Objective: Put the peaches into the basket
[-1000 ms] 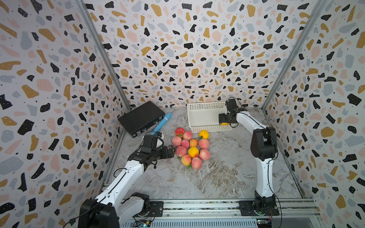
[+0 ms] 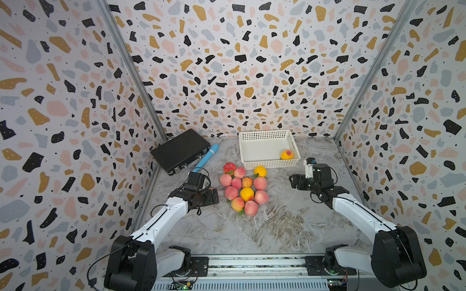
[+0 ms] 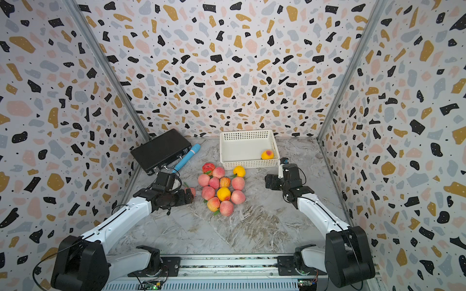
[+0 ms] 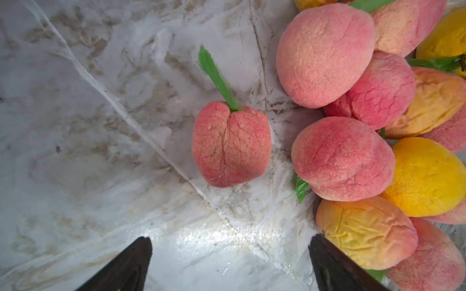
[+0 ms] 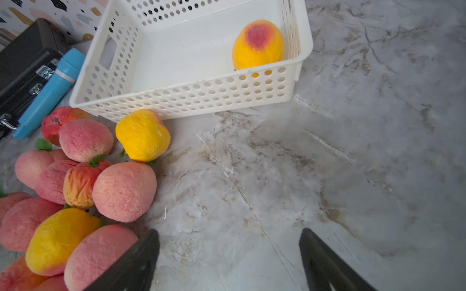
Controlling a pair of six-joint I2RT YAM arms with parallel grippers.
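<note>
A single yellow peach with a red patch (image 5: 258, 44) lies in the right front corner of the white basket (image 5: 194, 99). Left of the loose cluster, a pink peach with a green leaf (image 4: 231, 145) rests alone on the marble table. Over it hovers my left gripper, its fingers wide apart and empty. Several pink, red and yellow peaches touch one another in the cluster, among them a yellow one (image 2: 246, 194) and a pink one (image 2: 251, 208). My right gripper is open and empty above the table, right of the cluster and in front of the basket.
At the back left sit a black case (image 2: 181, 150) and a blue cylinder (image 2: 207, 157) beside it. One yellow peach (image 5: 142, 135) lies close to the basket's front wall. Bare table spreads out at the front and right.
My right gripper has withdrawn from over the basket toward the front. The left gripper has come down closer to the lone pink peach.
</note>
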